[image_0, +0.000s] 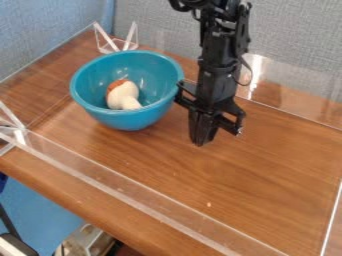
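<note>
A black robot arm comes down from the top centre, its gripper (214, 128) low over the wooden table just right of a blue bowl (127, 115). The gripper looks shut, with nothing visible between its fingers, though the fingertips are dark and small. Inside the bowl lies a white object with a red-orange part (123, 97), like a toy.
Bare wooden table (254, 190) fills the right and front. Clear edging runs along the table's sides. A grey padded wall stands behind, and a blue floor shows at lower left.
</note>
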